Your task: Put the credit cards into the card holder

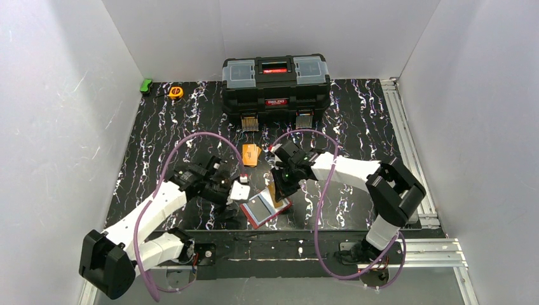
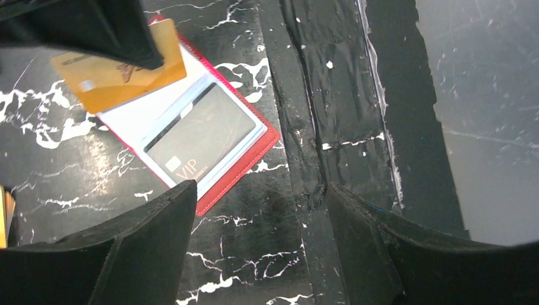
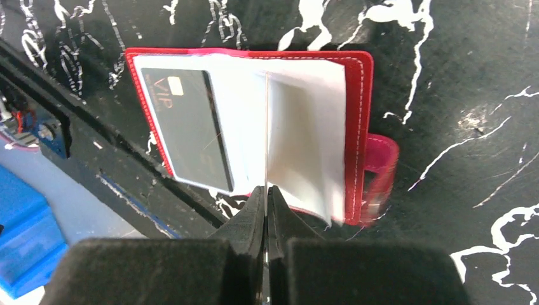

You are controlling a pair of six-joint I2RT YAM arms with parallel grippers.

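Observation:
The red card holder point(image 1: 256, 211) lies spread on the table near its front edge, a grey VIP card point(image 2: 204, 133) in one side's sleeve. Held edge-on in the right wrist view, a gold card is pinched by my right gripper over the holder's other, white sleeve side point(image 3: 299, 127). Whether its lower edge is inside a sleeve I cannot tell. My left gripper stands open and empty, just left of the holder. More gold cards point(image 1: 250, 154) lie stacked behind the grippers.
A black toolbox point(image 1: 276, 89) stands at the back. An orange tape point(image 1: 175, 93) and a green item point(image 1: 146, 86) sit at the back left. The table's front edge is close to the holder. Free table lies to the right.

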